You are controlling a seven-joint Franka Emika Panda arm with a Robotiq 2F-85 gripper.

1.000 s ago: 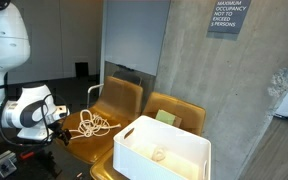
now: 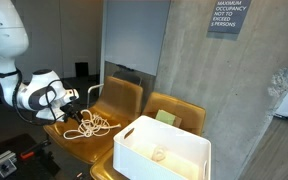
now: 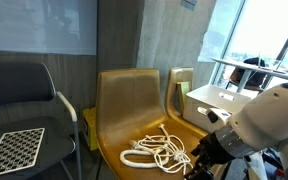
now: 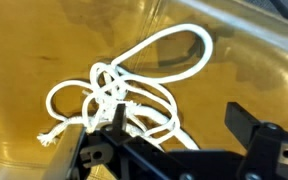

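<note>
A white rope (image 2: 92, 125) lies in a loose, knotted heap on the tan chair seat, with one wide loop reaching out on its far side in the wrist view. Above it hangs my gripper, its dark fingers (image 4: 238, 116) spread wide and nothing between them. The rope (image 4: 112, 88) shows below and between the fingers, partly covered by the left one. From the other side, the same rope (image 3: 164, 150) is seen beside the white arm, clear of the seat's back.
A large white box (image 2: 149, 160) stands right of the rope, with a small beige item (image 2: 158, 155) inside. Behind it, a greenish block (image 2: 168, 118) rests against another tan chair (image 2: 189, 110). A dark chair (image 3: 24, 110) stands off to one side.
The arm has risen and moved right from the lower left, bringing my gripper over the seat beside the rope. The rope and box look unmoved.
</note>
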